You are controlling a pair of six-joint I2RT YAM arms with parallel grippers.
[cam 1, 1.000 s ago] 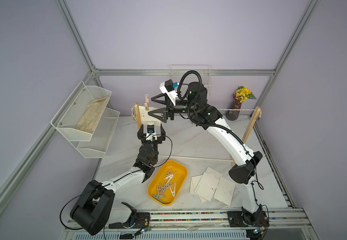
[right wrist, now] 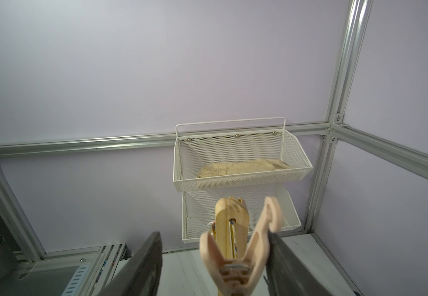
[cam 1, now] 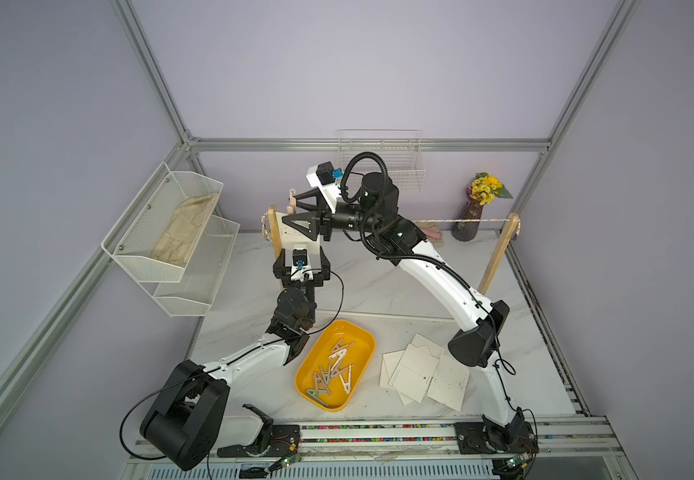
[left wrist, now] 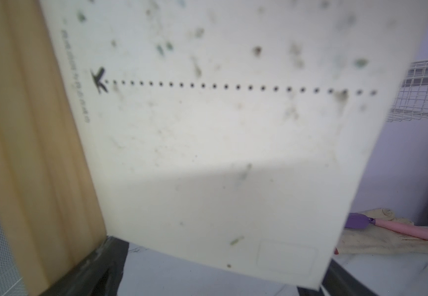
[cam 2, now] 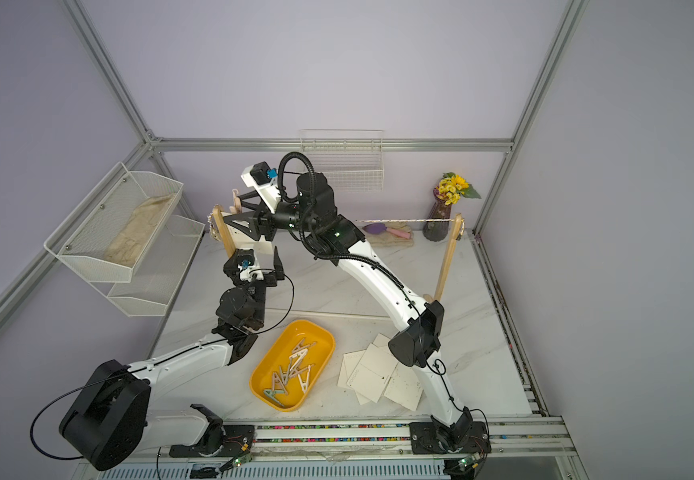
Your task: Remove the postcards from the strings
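A speckled white postcard (left wrist: 223,138) hangs at the left wooden post (left wrist: 31,148), filling the left wrist view. My left gripper (cam 1: 302,260) is beneath it, its open fingers low at either side of the card's lower part. My right gripper is part open around a pale pink clothespin (right wrist: 213,254) at the top of the card, by the post's top; whether the fingers touch the pin cannot be told. Loose postcards (cam 1: 415,372) lie on the table at front right, beside a yellow tray (cam 1: 304,376) of clothespins.
A string (cam 1: 467,220) runs to the right post (cam 1: 497,256). A vase of flowers (cam 1: 465,228) stands at back right, near a cloth with a pink-handled tool (left wrist: 403,229). Mesh baskets (cam 1: 137,264) hang on the left wall. The middle table is mostly clear beneath my right arm.
My right gripper has moved left and slightly toward the back, onto the clothespin at the card's top. The left arm looks unmoved.
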